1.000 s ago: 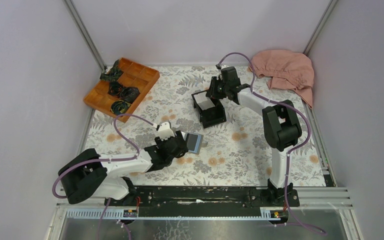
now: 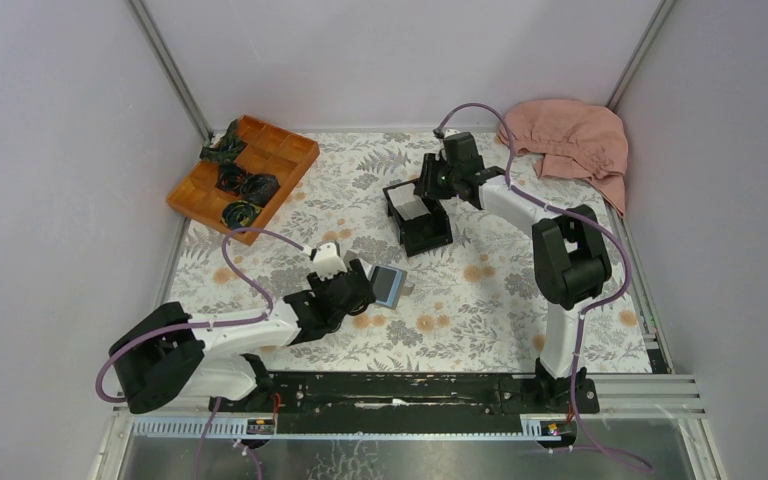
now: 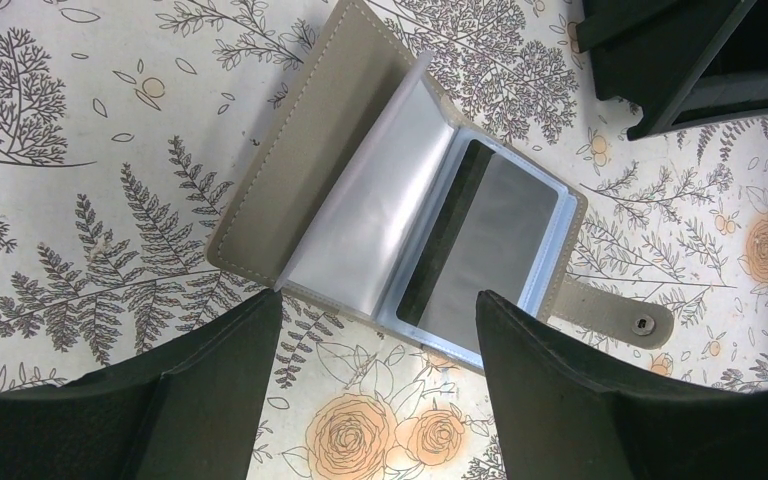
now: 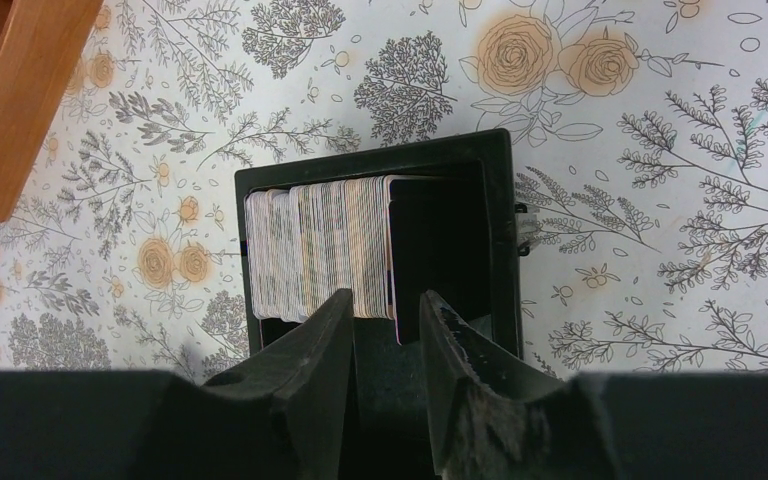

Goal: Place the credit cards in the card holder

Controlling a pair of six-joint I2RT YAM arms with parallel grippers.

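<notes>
The card holder [image 3: 490, 235] lies spread open on the table, its clear sleeves showing a dark panel with a pale blue border. My left gripper hangs over it with fingers apart and nothing between them. The credit cards [image 4: 325, 250] stand packed on edge in a black box [image 4: 505, 230], and a dark-faced card [image 4: 440, 240] fronts the row. Over that front card, my right gripper has its fingers a little apart; nothing is seen gripped. Whether a fingertip touches the card, I cannot tell.
An orange wooden tray [image 2: 305, 150] with dark coiled items sits at the back left. Folded pink cloth [image 2: 570, 135] fills the back right corner. The table right of the card holder is clear.
The right gripper has shifted very slightly to the right by the card box, and its arm with it. The left arm's rear part has moved a little; card holder and box look unmoved.
</notes>
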